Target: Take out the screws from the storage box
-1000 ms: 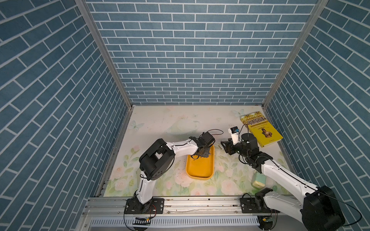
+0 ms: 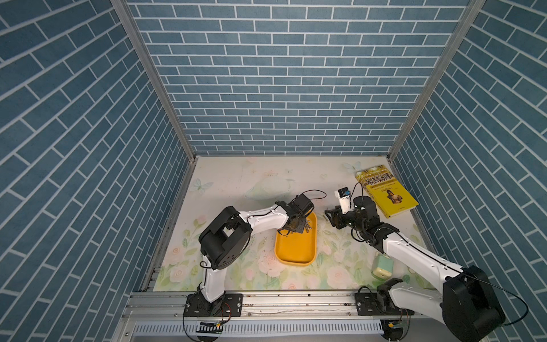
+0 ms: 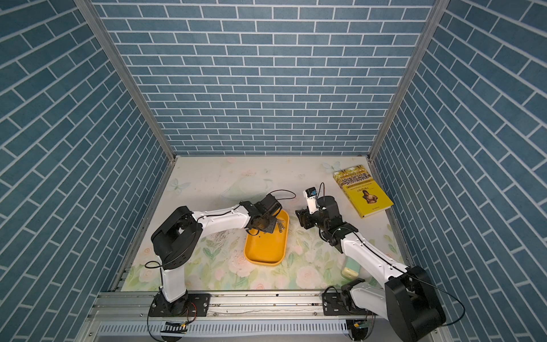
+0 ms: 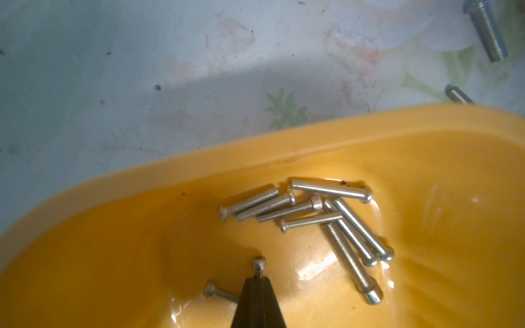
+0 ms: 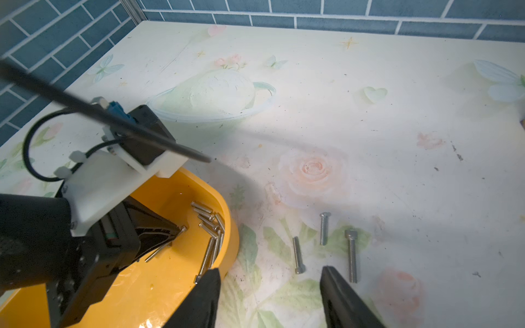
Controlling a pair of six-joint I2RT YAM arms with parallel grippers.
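Note:
Silver screws (image 4: pixel 309 221) lie heaped in one end of the orange storage box (image 2: pixel 295 264). Over that end, my left gripper is shut, its fingertips low inside the box. One screw head (image 4: pixel 258 263) shows right at the tips; whether any of that screw is between them is hidden. A second loose screw (image 4: pixel 221 293) lies beside the fingers. Outside the box, to its right, my right gripper is open and empty, above the table. Three screws rest apart on the table there: a short one (image 5: pixel 324 228), a long one (image 5: pixel 351 255) and a third one (image 5: pixel 298 255).
A yellow book (image 2: pixel 387 191) lies at the back right. Near the right arm's base stands a pale green and yellow object (image 2: pixel 383 266). The box wall (image 5: pixel 227 235) rises between the heap and the table screws. Bare table (image 2: pixel 228 176) extends behind and left.
My left arm has shifted slightly left, uncovering more of the screws in the box. The right arm has moved only a little, slightly to the left.

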